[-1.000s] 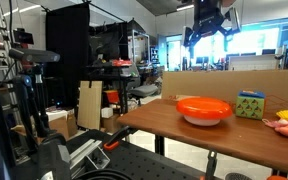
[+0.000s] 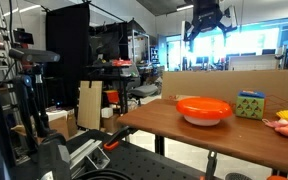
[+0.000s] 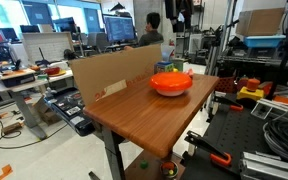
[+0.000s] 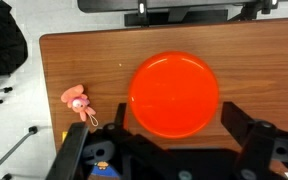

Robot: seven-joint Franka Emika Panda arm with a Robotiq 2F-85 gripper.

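Note:
On the wooden table (image 3: 134, 118) rests a wide round orange lid or dish (image 2: 204, 106), with a paler bowl-like part (image 2: 206, 120) visible beneath its rim. Seen from above in the wrist view, the orange disc (image 4: 173, 94) fills the middle. My gripper (image 2: 207, 40) hangs well above the table, fingers spread wide and pointing down. In the wrist view the gripper stands open, and nothing is held between its fingers.
A blue-and-green block (image 2: 250, 104) stands behind the dish. A pink soft toy (image 4: 79, 102) lies beside it, near a yellow object (image 2: 287, 115). A cardboard panel (image 3: 116, 77) borders the table's far side. The table's near end is bare.
My gripper has shifted slightly up, still high above the table and open. The dish, block and toy have not moved.

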